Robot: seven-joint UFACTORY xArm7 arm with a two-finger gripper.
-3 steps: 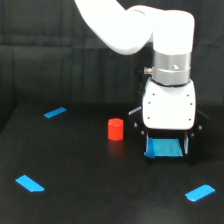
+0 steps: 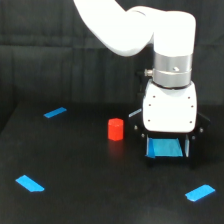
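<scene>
My white gripper (image 2: 165,150) points downward on the right side of the dark table. Just under its hand is a blue block (image 2: 165,148), its upper part covered by the hand. Thin dark fingers reach down at the block's left and right sides. Whether they touch it or stand clear is too small to make out. To the left of the gripper, a red block (image 2: 115,129) stands apart on the table.
Flat blue marks lie on the dark table: one at the back left (image 2: 56,112), one at the front left (image 2: 30,184) and one at the front right (image 2: 200,192). The table's left and front middle are clear.
My gripper has come down slightly over the blue block, its fingers now lower beside it. The red block and the blue marks have not moved.
</scene>
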